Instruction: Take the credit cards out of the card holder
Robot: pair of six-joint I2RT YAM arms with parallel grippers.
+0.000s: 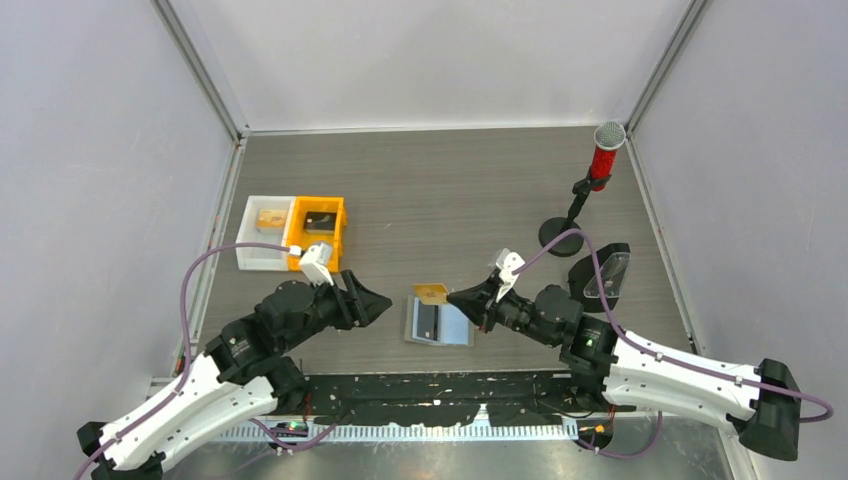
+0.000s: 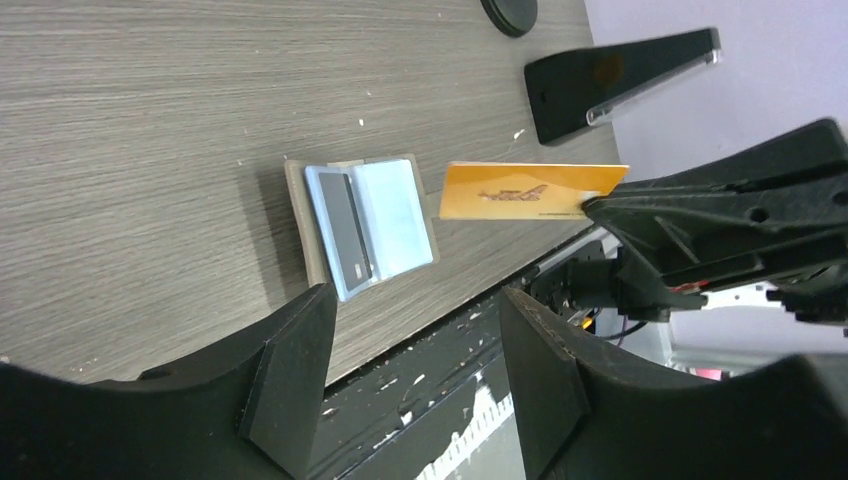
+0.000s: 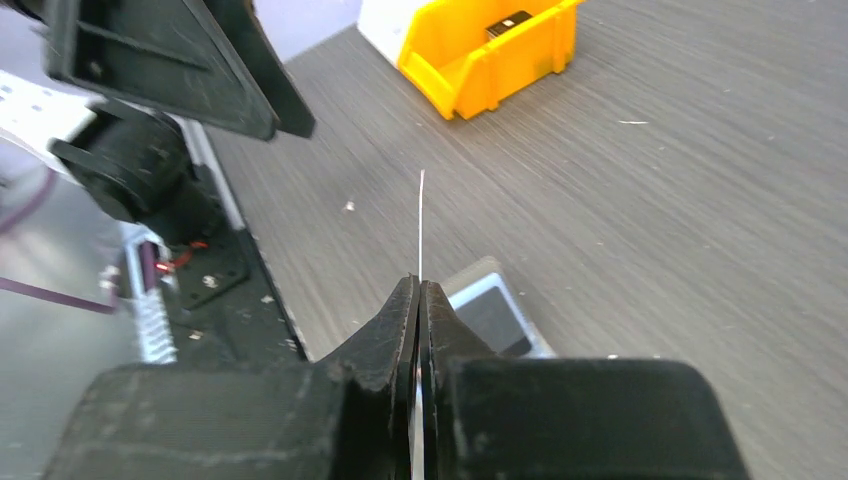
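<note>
An orange card (image 2: 520, 191) hangs in the air, with my right gripper (image 1: 450, 300) shut on one end of it. In the right wrist view the same card (image 3: 421, 225) is seen edge-on, rising from between the fingertips. Below and to the left lies the open card holder (image 2: 390, 215), pale blue inside, on the table; a dark strip shows in its left part, and whether that is a card I cannot tell. My left gripper (image 1: 378, 298) stands open left of the holder, with nothing between its fingers.
A white bin (image 1: 250, 257) with an orange card and a yellow bin (image 1: 340, 245) with a black card stand at the back left. A red microphone (image 1: 603, 160) on its stand and a black stand-like object (image 1: 600, 278) occupy the right. The table's middle is free.
</note>
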